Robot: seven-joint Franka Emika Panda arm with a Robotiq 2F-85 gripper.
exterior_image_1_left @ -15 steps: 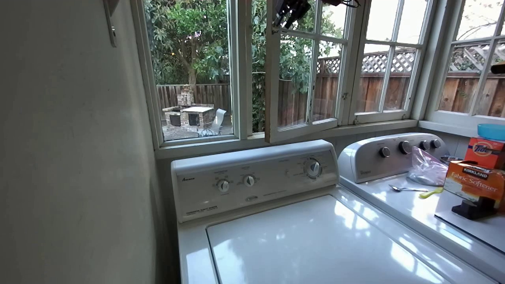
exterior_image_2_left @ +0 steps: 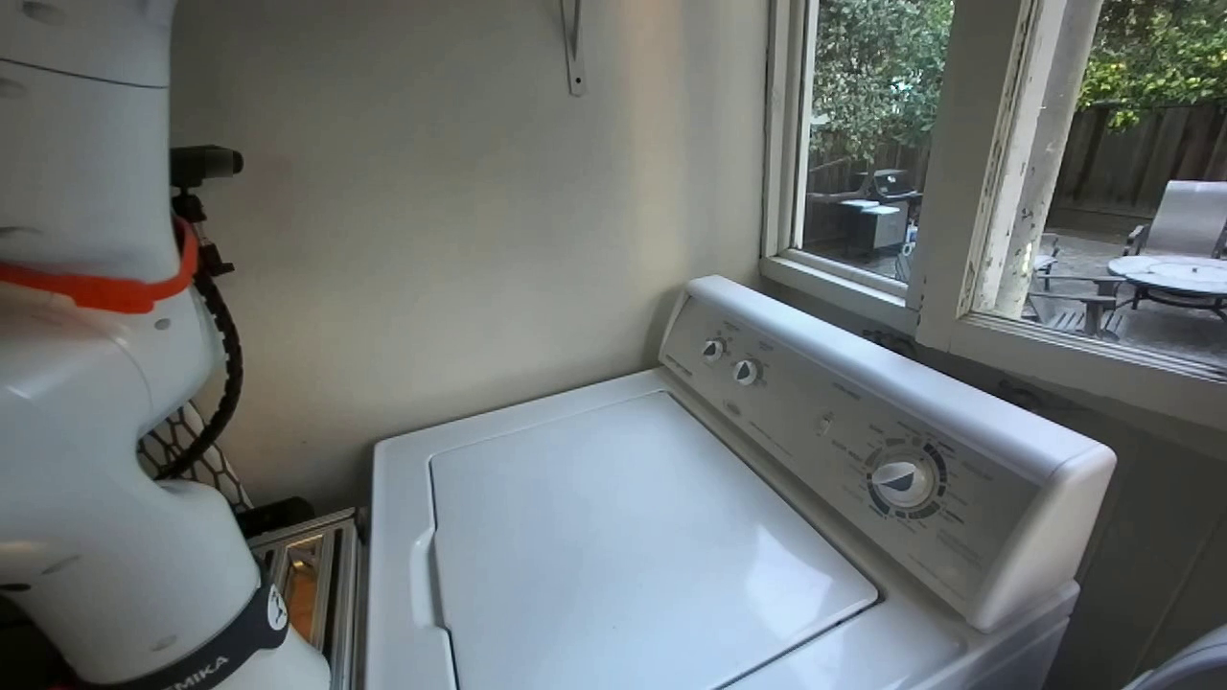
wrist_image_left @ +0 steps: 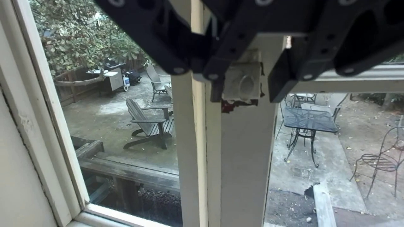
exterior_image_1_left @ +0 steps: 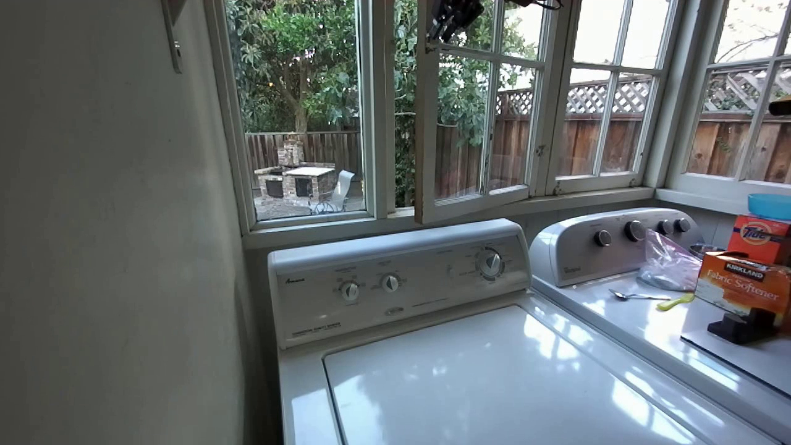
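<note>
The hinged window sash (exterior_image_1_left: 424,133) stands ajar, swung inward over the washer. My gripper is at the sash's upright frame (wrist_image_left: 244,162), its two black fingers apart. Between the fingertips shows a small painted latch plate (wrist_image_left: 242,81) with chipped dark red paint below it. The left finger (wrist_image_left: 216,89) overlaps the wood beside this plate; the right finger (wrist_image_left: 281,81) is near the frame's other edge. Whether either finger touches the wood I cannot tell. In exterior view 1 only the gripper's lower part (exterior_image_1_left: 453,21) shows, at the top edge.
Below the window stands a white washer (exterior_image_2_left: 621,517) with a raised control panel (exterior_image_2_left: 822,425). A second machine (exterior_image_1_left: 615,248) to its right bears a fabric softener box (exterior_image_1_left: 745,285), a plastic bag (exterior_image_1_left: 667,263) and a spoon (exterior_image_1_left: 634,296). The washer lid is clear.
My gripper has shifted very slightly at the top of the sash. The sash and the things on the machines look the same.
</note>
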